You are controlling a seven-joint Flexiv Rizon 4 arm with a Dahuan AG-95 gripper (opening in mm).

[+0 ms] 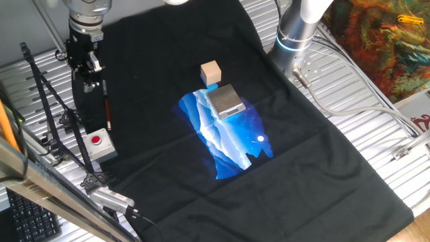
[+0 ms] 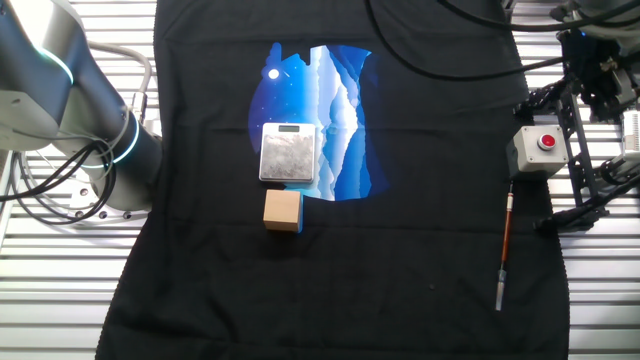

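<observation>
A thin brush-like stick (image 1: 107, 107) with a reddish-brown handle appears to lie on the black cloth at the left in exterior view 1, its upper part close to the gripper in the picture. In exterior view 2 the same stick (image 2: 506, 240) runs down from the button box, on the right side of the cloth. My gripper (image 1: 91, 84) hangs at the upper left in exterior view 1, small and dark. Nothing long crosses its fingers now. How far apart its fingers stand is too small to make out.
A wooden block (image 1: 211, 72) sits beside a small silver scale (image 1: 226, 101) on a blue printed picture (image 1: 225, 144). The box with a red button (image 1: 99, 144) stands by a black frame at the left. Much of the black cloth (image 1: 302, 181) is bare.
</observation>
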